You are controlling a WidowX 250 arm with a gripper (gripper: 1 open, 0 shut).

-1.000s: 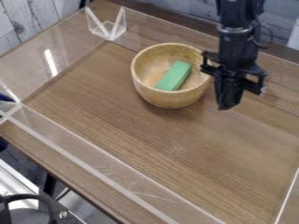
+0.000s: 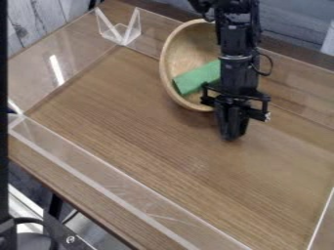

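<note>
A round tan bowl [image 2: 177, 57] stands at the top middle with a green block [image 2: 196, 76] in it. The black gripper [image 2: 229, 123] hangs in front of the bowl's right side, low over the wooden table [image 2: 131, 166], covering part of the bowl. Whether its fingers hold anything or how far apart they stand cannot be made out.
A small clear, angular object [image 2: 119, 26] sits at the top left. Dark cables or fittings [image 2: 26, 234] lie at the bottom left corner. The front and right of the table are clear.
The gripper has moved left and down, in front of the bowl, and now hides more of it.
</note>
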